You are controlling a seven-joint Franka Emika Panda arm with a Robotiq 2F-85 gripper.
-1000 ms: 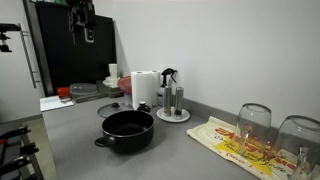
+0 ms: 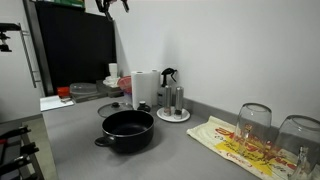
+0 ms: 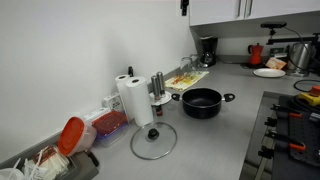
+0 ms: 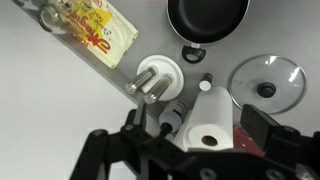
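My gripper stands open, high above the counter, with nothing between its fingers. Only its lower end (image 2: pixel 113 8) shows at the top edge of exterior view 1. A black two-handled pot (image 2: pixel 127 131) rests uncovered on the grey counter; in the wrist view the pot (image 4: pixel 207 16) is cut off by the top edge. Its likely glass lid (image 3: pixel 153 141), with a black knob, lies flat on the counter apart from it. Below my gripper, white paper rolls (image 4: pixel 210 115) stand between the lid and a white plate.
The white plate (image 2: pixel 173 116) carries two metal grinders, with a spray bottle (image 2: pixel 169 76) behind. Upturned glass jars (image 2: pixel 255 122) stand on a patterned cloth (image 2: pixel 222 137) by the wall. Red-lidded containers (image 3: pixel 110 123) sit near the rolls. Counter in front of the pot is clear.
In exterior view 1 my gripper has moved right and upward, nearly out of the frame. The pot, lid and other counter items have stayed in place.
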